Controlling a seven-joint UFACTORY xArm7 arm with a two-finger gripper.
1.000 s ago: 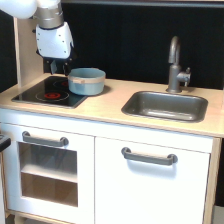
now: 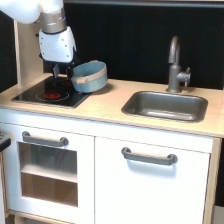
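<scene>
A blue-grey pot (image 2: 91,79) is at the right side of the black cooktop (image 2: 44,98), toward the back of the counter. It leans, its right side higher than its left. My gripper (image 2: 66,72) points down over the cooktop, its dark fingers close against the pot's left side. The fingers are small and blend into the dark backdrop, so whether they are shut on the pot's edge or handle does not show. Any contact between the pot's base and the counter is hard to make out.
To the right, a metal sink (image 2: 165,105) with a tall dark faucet (image 2: 175,68) is set into the wooden counter. Bare counter (image 2: 113,97) lies between cooktop and sink. Below are white cabinet doors (image 2: 150,185) with grey handles. A red ring glows on the cooktop.
The pot was level a second ago; now it is tilted, its right side raised, and sits slightly higher and farther right. The arm has shifted slightly right.
</scene>
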